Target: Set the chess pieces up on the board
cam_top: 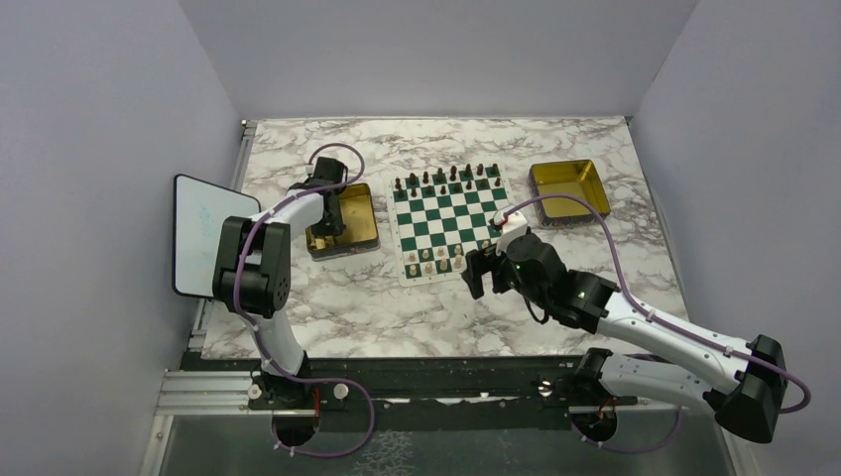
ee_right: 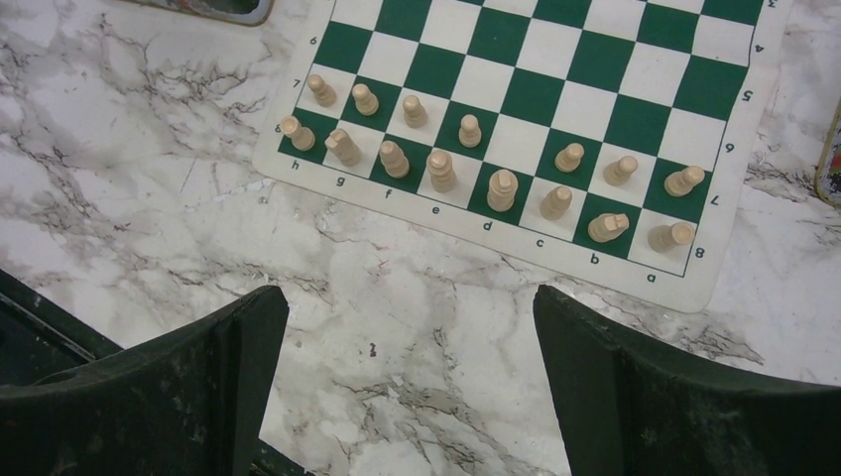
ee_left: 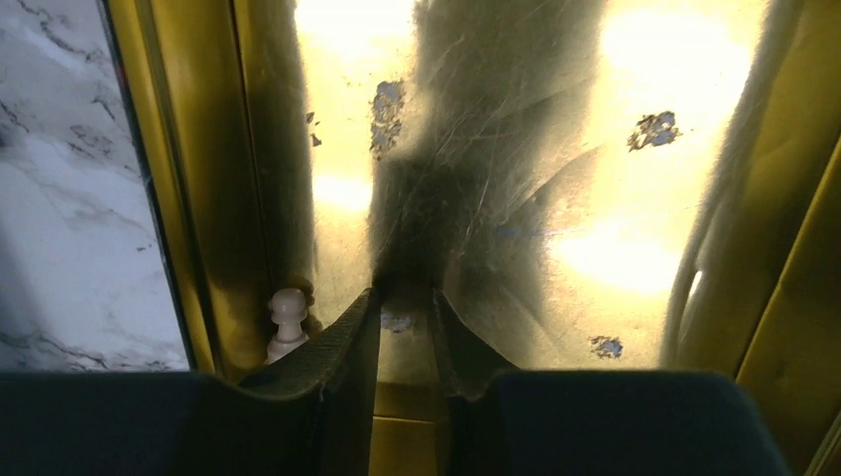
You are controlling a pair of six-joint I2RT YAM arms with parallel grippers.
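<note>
Inside the left gold tray (cam_top: 359,243), my left gripper points down with a narrow gap and nothing between its fingers. A pale pawn (ee_left: 289,312) lies on its side against the tray's wall, just left of those fingers in the left wrist view; its base is partly hidden. On the chessboard (cam_top: 444,223), dark pieces line the far side. Pale pieces, among them a crowned one (ee_right: 502,190), stand upright along the near side in the right wrist view. The pale pawn row has an empty square between two pawns. My right gripper hangs wide open and empty near the board's near edge.
A second gold tray (cam_top: 570,188) at the right looks empty. A whiteboard (cam_top: 210,234) lies left of the left arm. Bare marble table (cam_top: 397,322) stretches in front of the board. The left tray's raised walls surround my left gripper.
</note>
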